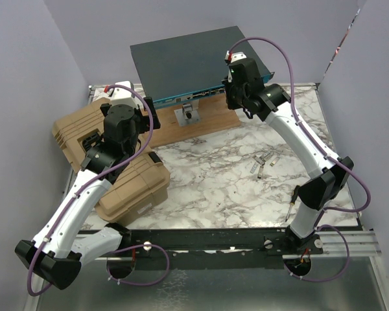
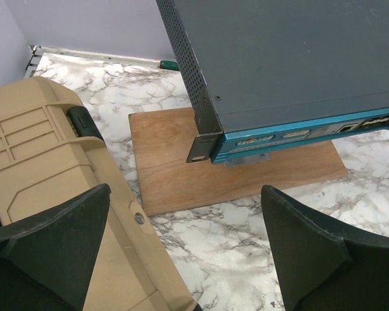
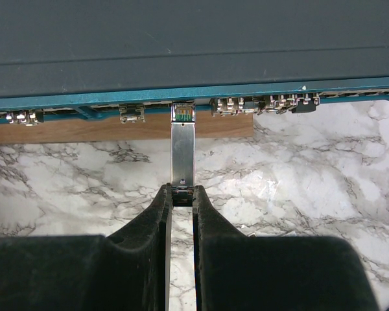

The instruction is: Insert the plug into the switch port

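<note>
In the right wrist view my right gripper is shut on a silver plug (image 3: 182, 155), a slim metal module. Its far end touches the teal front edge of the switch (image 3: 201, 39), at a row of ports between other metal fittings; how deep it sits I cannot tell. From the top view the switch (image 1: 185, 55) is a dark box raised over a wooden board. My left gripper stands open by the switch's left corner, with nothing between its fingers.
Tan cases (image 1: 133, 188) lie stacked at the left. Several loose small modules (image 1: 262, 162) and a screwdriver (image 1: 294, 198) lie on the marble table (image 1: 214, 188) at the right; its front middle is clear.
</note>
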